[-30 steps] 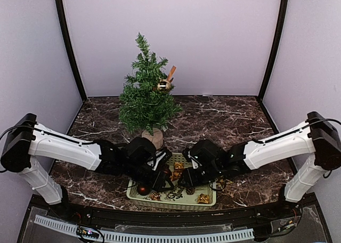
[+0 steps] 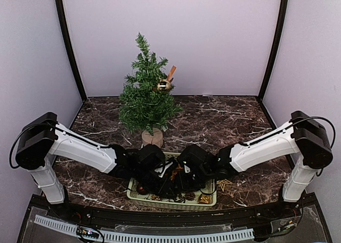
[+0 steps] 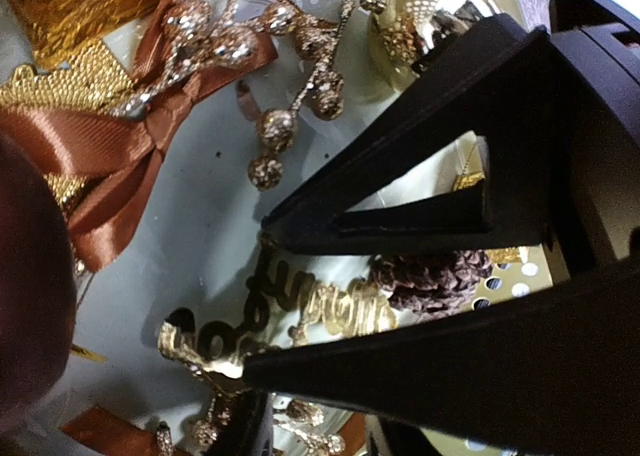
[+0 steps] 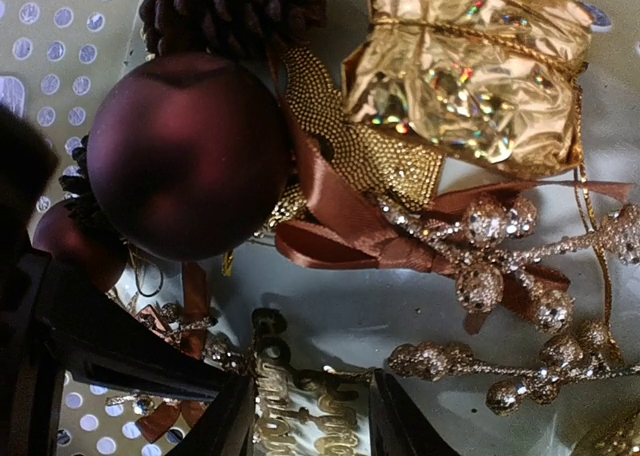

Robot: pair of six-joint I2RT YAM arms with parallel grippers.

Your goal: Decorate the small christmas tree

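Observation:
The small green tree (image 2: 146,88) stands at the back, a gold bauble (image 2: 163,85) with a ribbon on it. Both grippers are low in the ornament tray (image 2: 139,200), close together. My left gripper is part open over a glitter berry sprig, one fingertip either side of it. My right gripper has its fingertips either side of some gold lettering at the bottom of its view; whether it grips cannot be told. A dark red bauble (image 4: 185,156), gold parcel (image 4: 465,71), pinecone (image 4: 230,6) and glitter berry sprigs (image 4: 480,286) lie around them.
A gold star (image 2: 224,185) lies on the marble table (image 2: 224,115) right of the tray. The table is clear at the back on both sides of the tree. Walls enclose the back and sides.
Both arms have moved inward over the last second, bringing the two grippers together in the middle of the tray. The tree looks unchanged.

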